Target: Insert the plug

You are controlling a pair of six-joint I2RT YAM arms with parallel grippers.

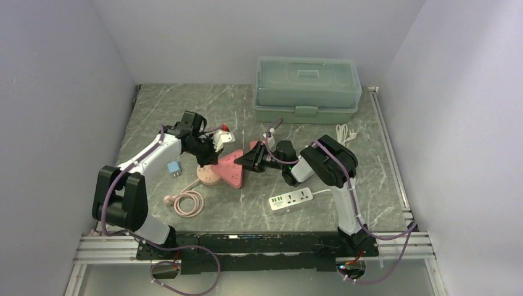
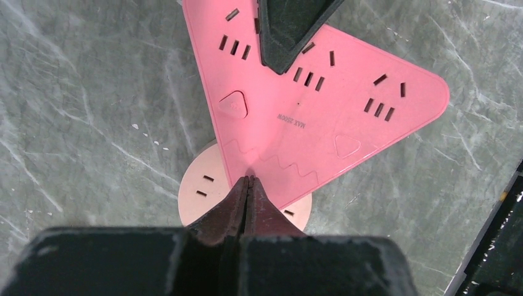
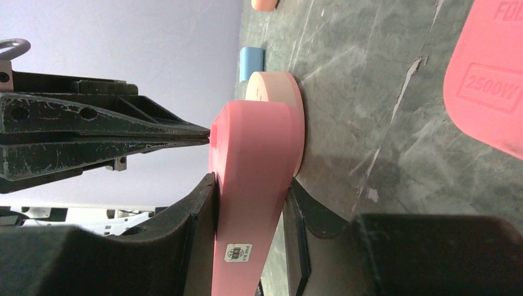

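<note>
A pink triangular power strip (image 2: 290, 132) hangs above the table, with my right gripper shut on its two faces. In the left wrist view the socket face is visible, and a right finger (image 2: 287, 46) overlaps it. My left gripper is shut with nothing between its fingers. Its tips are at the strip's near corner, on the socket side; in the right wrist view they appear at or against that face. A blue adapter plug (image 1: 174, 168) lies on the table at left. The pale plug (image 1: 169, 200) ends the coiled cord.
A round pale socket block (image 1: 208, 175) sits partly below the pink strip. The white power strip (image 1: 290, 199) lies front right, a white cord (image 1: 343, 134) back right, and a green lidded box (image 1: 307, 92) at the back. The table between coil and white strip is clear.
</note>
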